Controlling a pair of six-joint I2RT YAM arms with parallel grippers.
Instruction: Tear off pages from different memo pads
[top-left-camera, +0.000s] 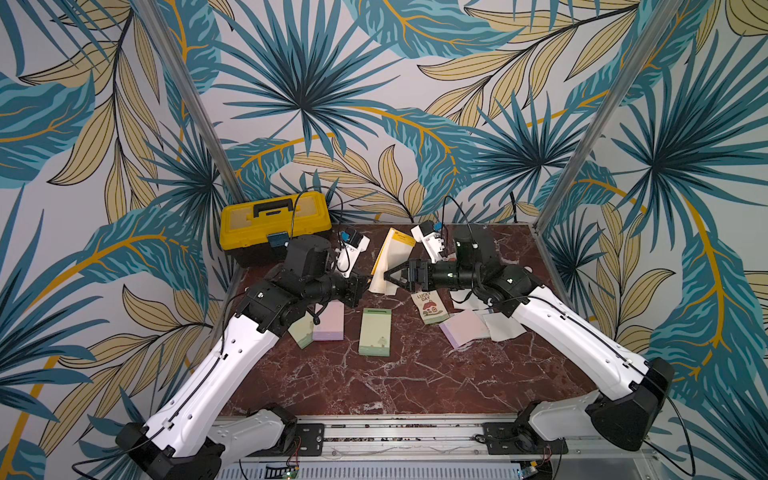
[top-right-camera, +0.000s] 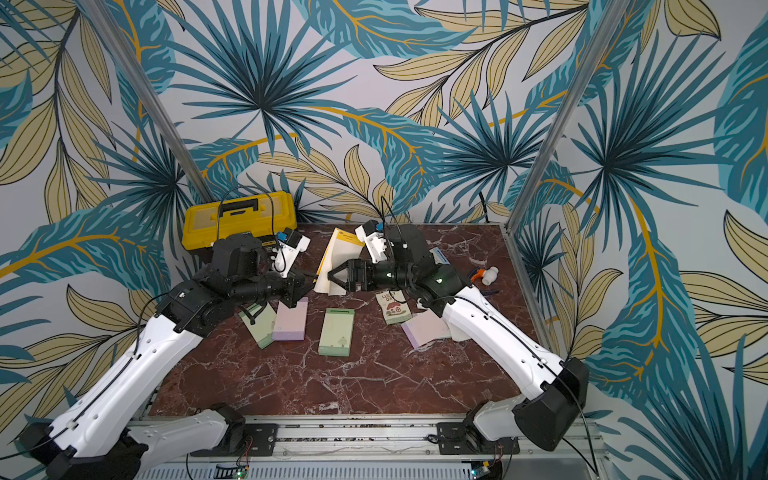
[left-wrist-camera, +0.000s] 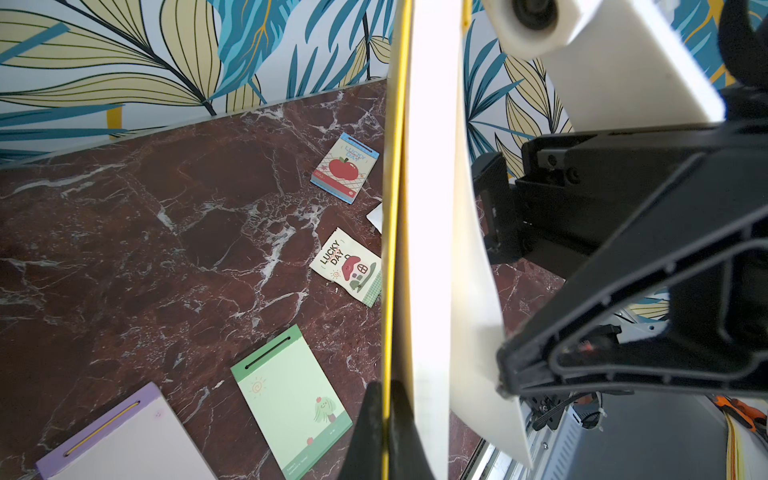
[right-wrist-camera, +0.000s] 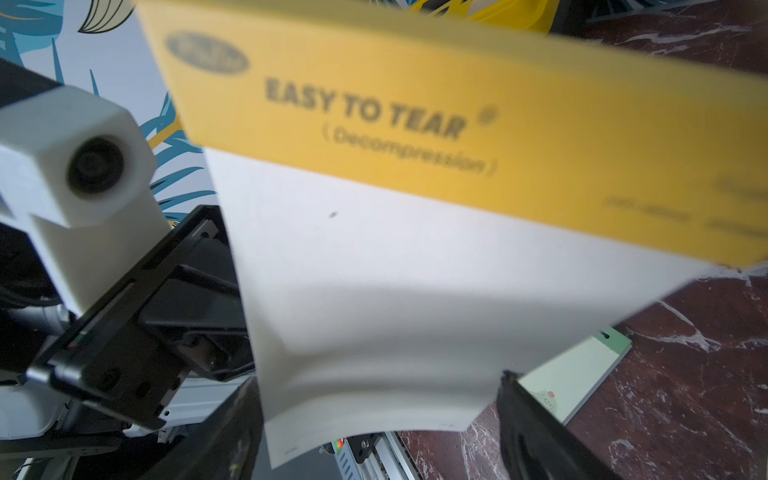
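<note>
A yellow-topped memo pad (right-wrist-camera: 448, 128) is held up off the table, its white pages hanging below the yellow band. My left gripper is shut on its thin yellow backing, seen edge-on in the left wrist view. The front white page (left-wrist-camera: 472, 320) bows away from the rest of the pad toward the right arm. My right gripper stands open at the pages' lower end, one finger to either side in the right wrist view. No contact between those fingers and the page can be made out.
On the table lie a green pad (top-left-camera: 375, 332), a lilac pad (top-left-camera: 329, 321), a "Lucky Day" pad (top-left-camera: 430, 305) and another lilac pad (top-left-camera: 462, 328). A yellow toolbox (top-left-camera: 274, 220) stands at the back left. The table's front strip is clear.
</note>
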